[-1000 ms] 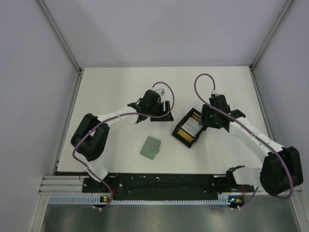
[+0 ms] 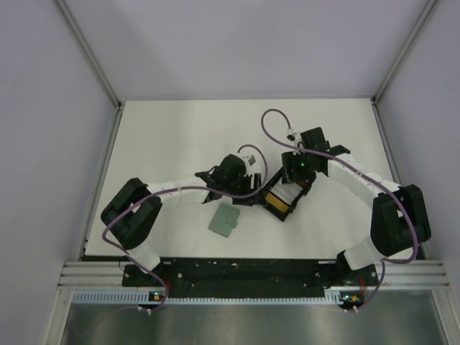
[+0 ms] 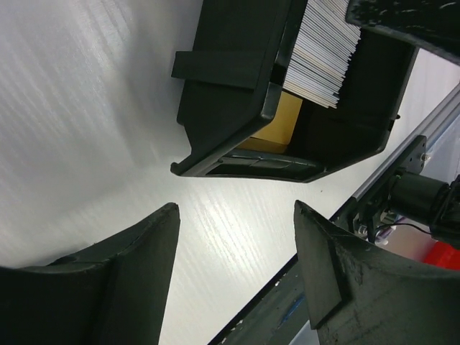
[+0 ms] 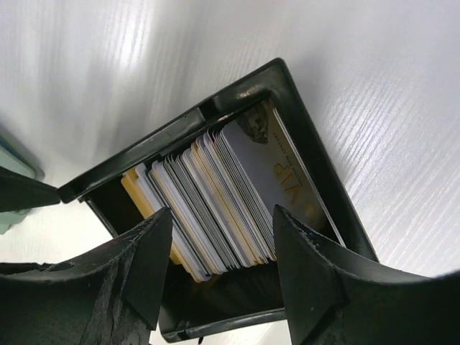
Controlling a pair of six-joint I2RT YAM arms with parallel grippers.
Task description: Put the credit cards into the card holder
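The black card holder point(image 2: 276, 213) lies slanted on the table, right of centre. A packed row of cards point(image 4: 208, 208) stands inside it, with a gold card point(image 4: 269, 158) marked VIP leaning at one end. Over the holder is my right gripper, its fingers parted above the cards and nothing seen between them. My left gripper is open at the holder's near left end, empty, with bare table showing between its fingers. A yellow card point(image 3: 282, 118) shows inside the holder in the left wrist view.
A grey-green flat piece point(image 2: 224, 220) lies on the table left of the holder, below the left arm. The white table point(image 2: 172, 129) is clear at the back and left. Both grippers are close together at the holder.
My right gripper has moved left over the holder. The left gripper has come down and right toward the holder's near end. The holder and the flat piece look unmoved.
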